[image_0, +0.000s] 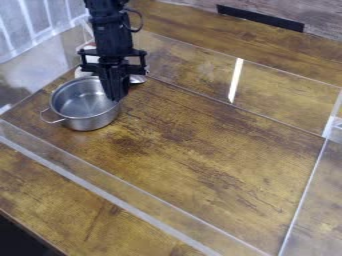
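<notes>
A steel pot (83, 106) with wire handles sits on the wooden table at the left. My black gripper (118, 70) hangs over the pot's back right rim, its fingertips small and dark; whether anything is between them is hard to see. A pale object (88, 68), partly hidden by the arm, lies behind the pot.
Clear plastic walls surround the work area. The wooden table (201, 150) is bare across the middle and right. A dark strip (261, 13) lies along the back edge.
</notes>
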